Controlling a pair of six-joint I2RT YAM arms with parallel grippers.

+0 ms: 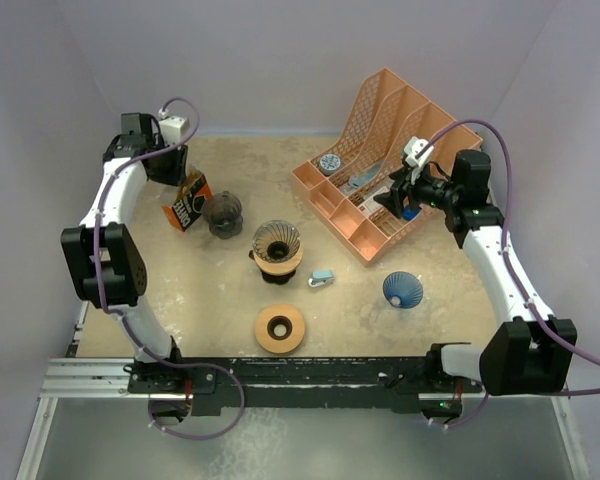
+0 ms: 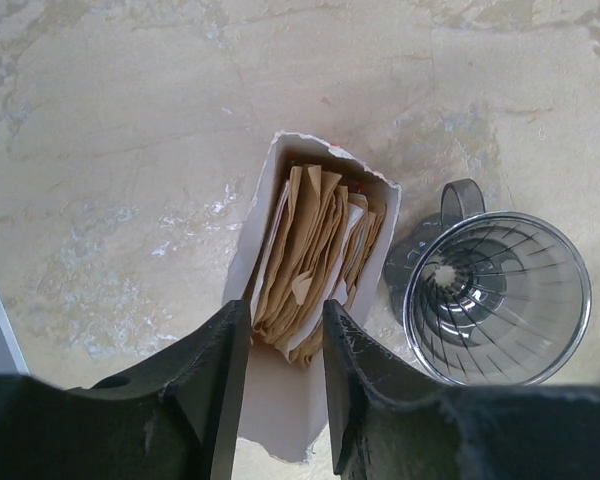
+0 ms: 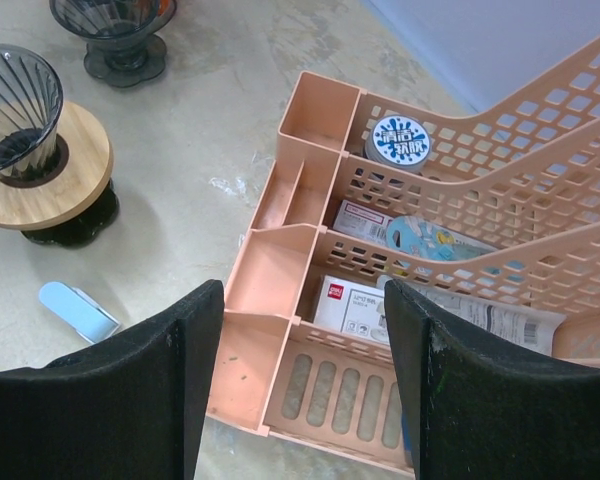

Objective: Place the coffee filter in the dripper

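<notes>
A box of paper coffee filters [image 1: 188, 204] stands at the left; in the left wrist view its folded brown and white filters [image 2: 305, 250] show from above. My left gripper is part open over the box's near end, its fingertips apart, with no filter clearly held. A glass dripper on a wooden ring [image 1: 278, 250] stands at the centre, and a dark glass vessel [image 1: 223, 214] beside the box. My right gripper is open above the peach organizer, nothing between its fingers.
The peach organizer [image 1: 335, 205] fills the back right. A light blue clip [image 1: 320, 277], a blue cone [image 1: 402, 290] and a wooden ring [image 1: 297, 330] lie on the front half. Table between them is clear.
</notes>
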